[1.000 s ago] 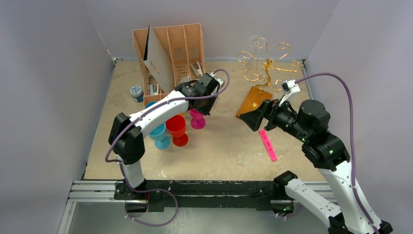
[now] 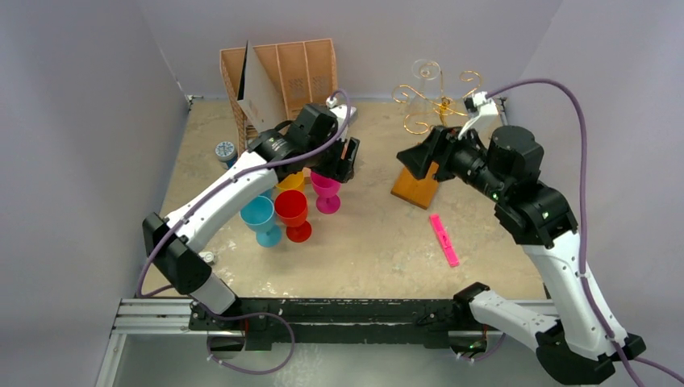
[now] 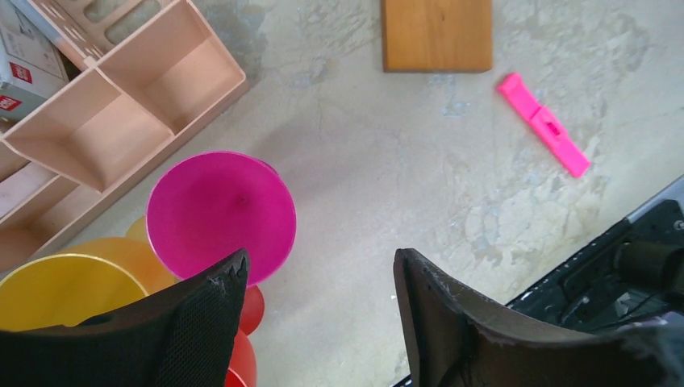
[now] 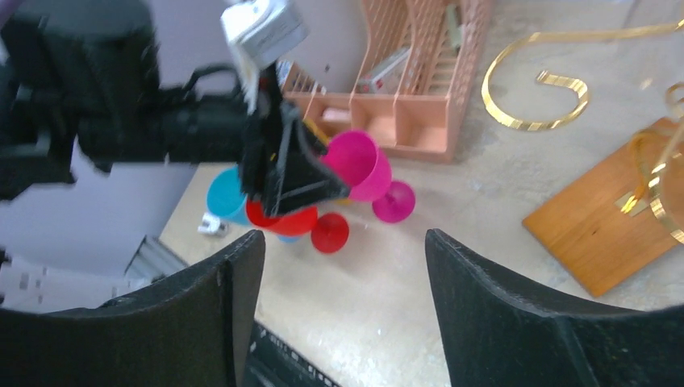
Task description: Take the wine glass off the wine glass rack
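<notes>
A clear wine glass [image 2: 419, 71] hangs on the gold wire rack [image 2: 441, 109] at the back right of the table; its outline is faint. My right gripper [image 2: 406, 162] is in front of the rack, over its wooden base [image 2: 414, 190], open and empty. In the right wrist view, rack wire [image 4: 516, 60] curls along the upper right, beyond the right finger [image 4: 468, 274]. My left gripper [image 2: 350, 160], also open and empty, hovers above the magenta goblet [image 2: 326, 189]. That goblet's bowl lies beyond the left finger [image 3: 218, 298] in the left wrist view.
Red [image 2: 292, 207], blue [image 2: 258, 212] and yellow [image 2: 292, 181] goblets cluster under my left arm. Behind them stands a tan divided organizer [image 2: 306, 72]. A pink clip [image 2: 444, 240] lies right of centre. The front middle of the table is clear.
My right gripper has moved toward the back, closer to the rack. The left arm's elbow has swung left and forward, its gripper shifting slightly. The glass and goblets have stayed put.
</notes>
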